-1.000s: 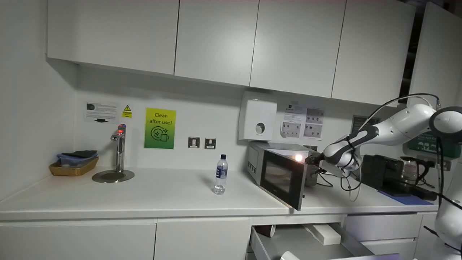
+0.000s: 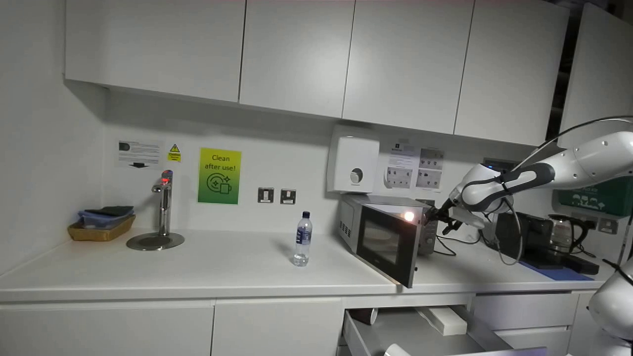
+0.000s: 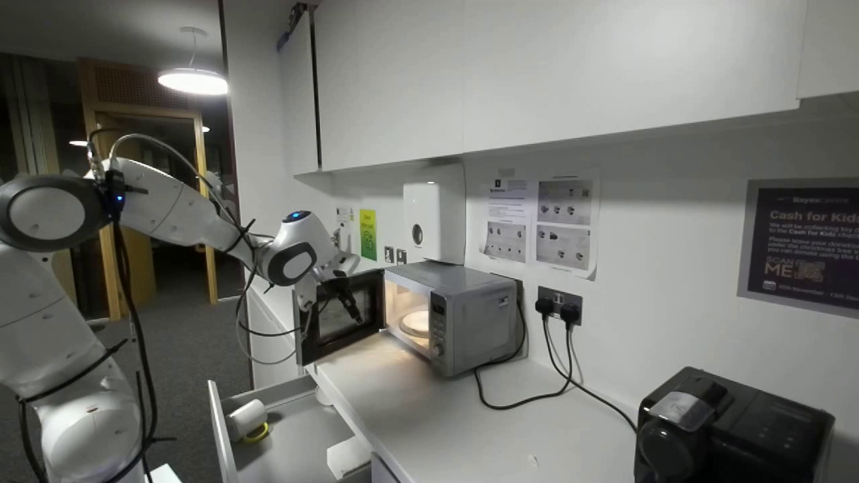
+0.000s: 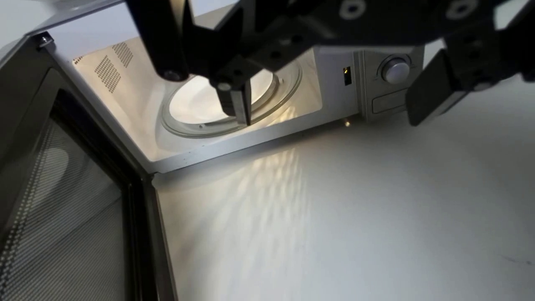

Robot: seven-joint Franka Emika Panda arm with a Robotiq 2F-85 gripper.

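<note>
The microwave (image 3: 475, 322) stands on the counter with its door (image 2: 385, 243) swung wide and its inside lit. A pale round plate (image 4: 198, 103) rests on the glass turntable (image 4: 188, 131) in the cavity. In front of the opening, my gripper is open, with nothing between its fingers. One finger (image 4: 239, 103) overlaps the lit cavity in the wrist view, while the other is over the counter beside the control knob (image 4: 396, 70). The open door is at the left of the wrist view, apart from the fingers.
A water bottle (image 2: 302, 240) stands left of the microwave. Below the counter, an open drawer (image 3: 291, 451) holds a white mug (image 3: 247, 420) and a white box (image 3: 348, 457). A black coffee machine (image 3: 737, 426) and power cables (image 3: 527, 405) lie to the right.
My arm has shifted right in exterior view 1, and the gripper is still near the microwave's opening. The microwave door, bottle and drawer have stayed put.
</note>
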